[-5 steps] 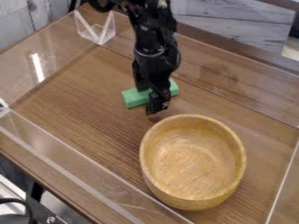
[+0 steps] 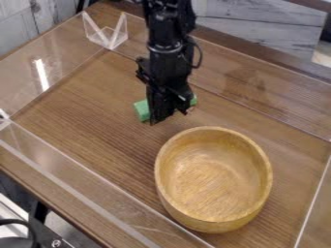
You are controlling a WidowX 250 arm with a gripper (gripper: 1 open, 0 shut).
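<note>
My black gripper is low over the middle of the wooden table, shut, in front of a green block that it mostly hides; whether it touches the block cannot be told. Part of the green shows on either side of the fingers.
A large yellow oval bowl sits at the front right. The table is mostly clear on the left. Clear plastic pieces are at the back left and left edge, and a black cable lies at the bottom left corner.
The gripper's body has shifted slightly and now covers more of the green block than it did about a second ago.
</note>
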